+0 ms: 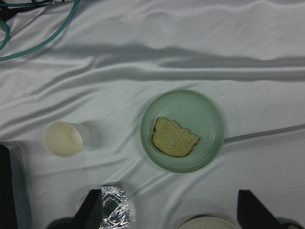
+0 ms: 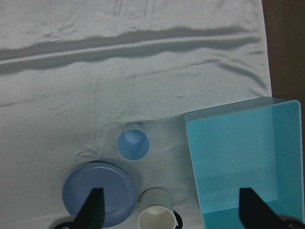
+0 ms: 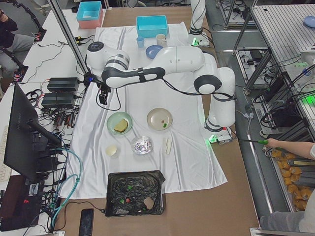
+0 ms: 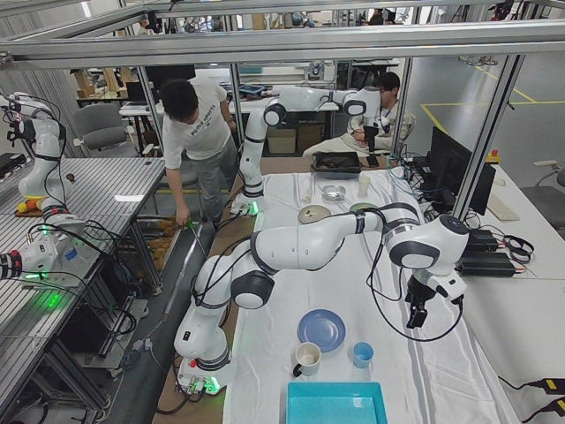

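A green plate (image 1: pixel 207 124) with a bread slice (image 1: pixel 174 138) lies under my left gripper, which is open and empty. Beside it are a cream cup (image 1: pixel 64 138), a foil dish (image 1: pixel 116 207) and a beige plate (image 1: pixel 205 223). My right gripper is open and empty above a blue plate (image 2: pixel 97 191), a blue cup (image 2: pixel 133 143), a white mug (image 2: pixel 157 214) and a turquoise bin (image 2: pixel 233 148).
A black lined tray (image 3: pixel 135 206) sits at the near end in the camera left view, with a phone (image 3: pixel 86 221) beside it. Cables and a monitor (image 3: pixel 22 137) crowd the left side. A person (image 4: pixel 190 132) stands beside the table.
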